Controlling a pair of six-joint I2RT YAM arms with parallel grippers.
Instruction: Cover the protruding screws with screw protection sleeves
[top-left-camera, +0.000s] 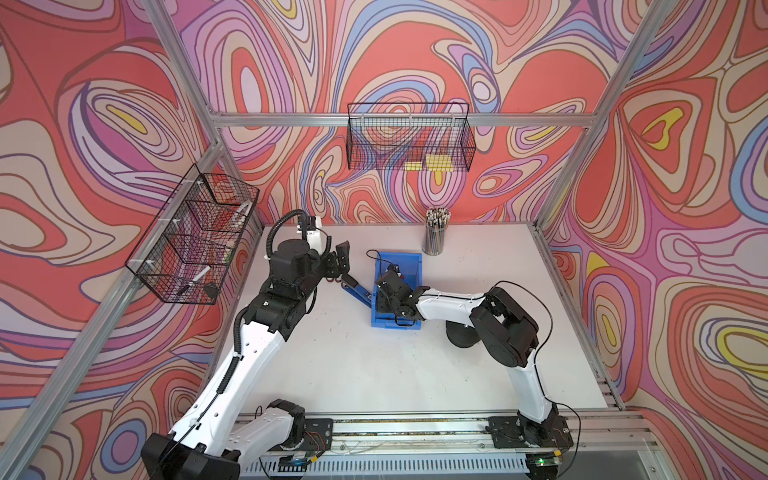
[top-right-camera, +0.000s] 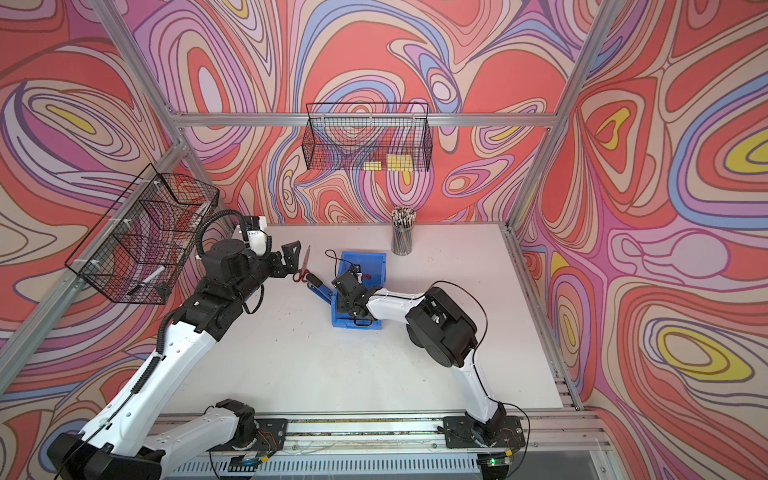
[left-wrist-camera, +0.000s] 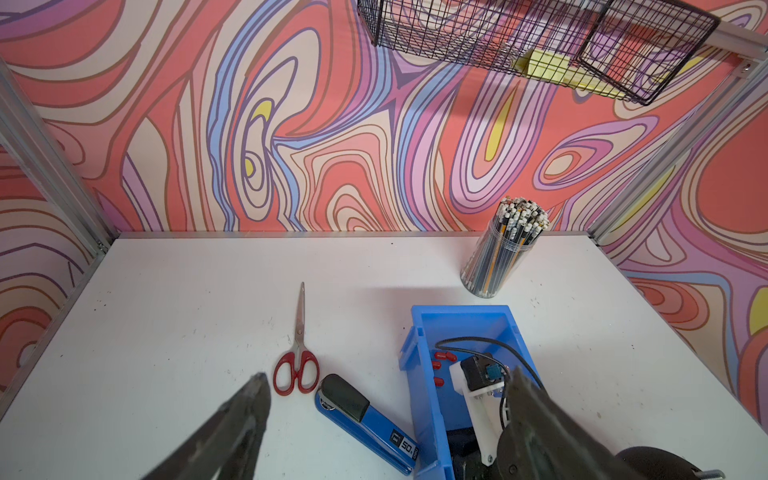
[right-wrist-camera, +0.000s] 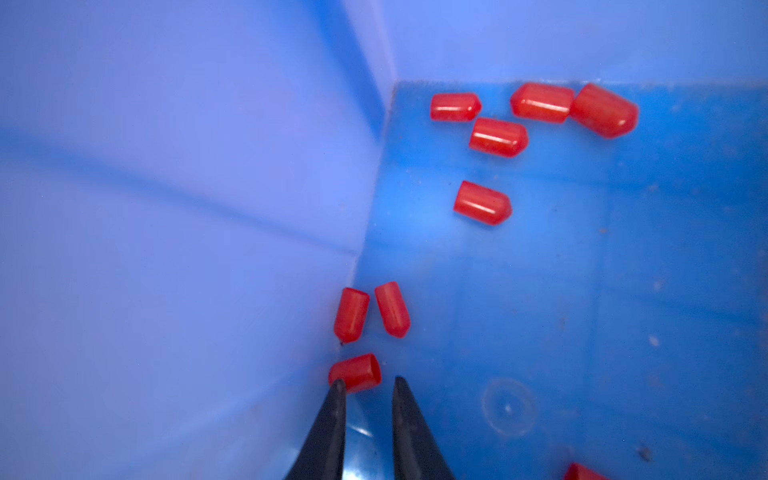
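Several red sleeves lie on the floor of the blue bin (left-wrist-camera: 436, 408). In the right wrist view, one red sleeve (right-wrist-camera: 356, 373) rests against the bin's side wall, just beyond my right gripper. That gripper is open, its fingertips low over the bin floor, with the near red sleeve's end showing between them. Two sleeves (right-wrist-camera: 392, 309) lie close by, and a looser group of sleeves is farther off near the end wall. My left gripper stands open and empty above the table, left of the bin. No protruding screws can be made out.
A blue stapler (left-wrist-camera: 368, 424) lies along the bin's left side, with red-handled scissors (left-wrist-camera: 297, 364) beyond it. A jar of pencils (left-wrist-camera: 502, 248) stands behind the bin. A dark round object (top-left-camera: 462, 334) sits under the right arm. The table's front is clear.
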